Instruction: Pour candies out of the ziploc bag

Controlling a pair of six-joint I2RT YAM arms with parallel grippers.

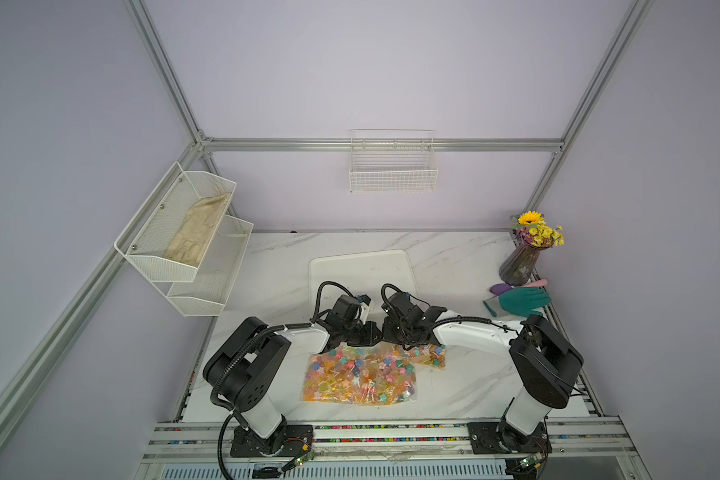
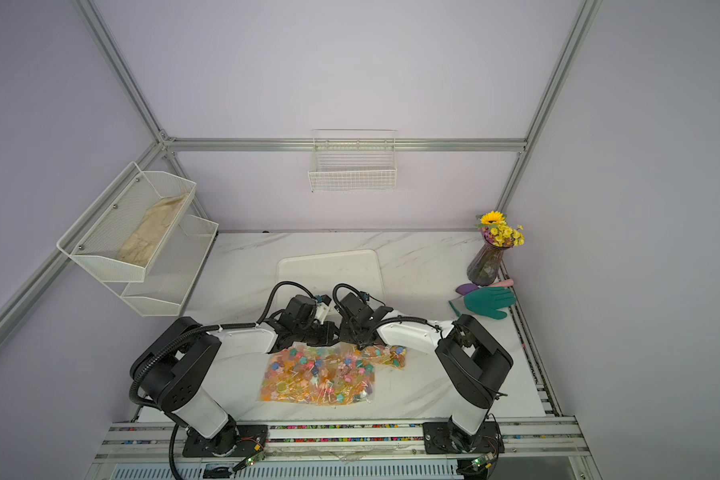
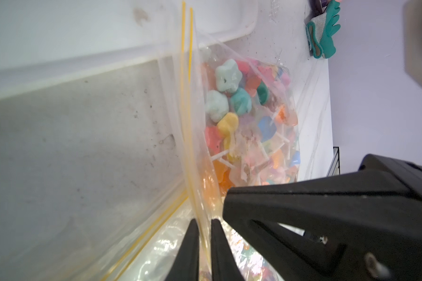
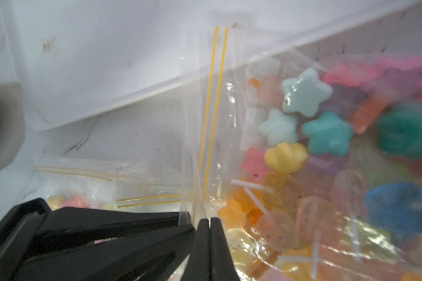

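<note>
A clear ziploc bag (image 3: 248, 126) of colourful candies has its yellow-striped zip end raised between my grippers. My left gripper is part open, and the bag's thin film runs through the gap between its fingertips. From the other side my right gripper is shut at the zip end, where folds of film converge on its fingertips. Star-shaped and lollipop-like candies fill the bag body (image 4: 328, 140). Seen from above, both grippers meet over the upper edge of the candy bags (image 1: 358, 376), partly hiding it.
Behind the grippers lies a white tray (image 1: 364, 268). Another candy bag (image 1: 428, 356) rests partly under the right gripper. A teal glove (image 1: 524, 301) and a flower vase (image 1: 521, 260) stand at the right edge. Table on the left side is clear.
</note>
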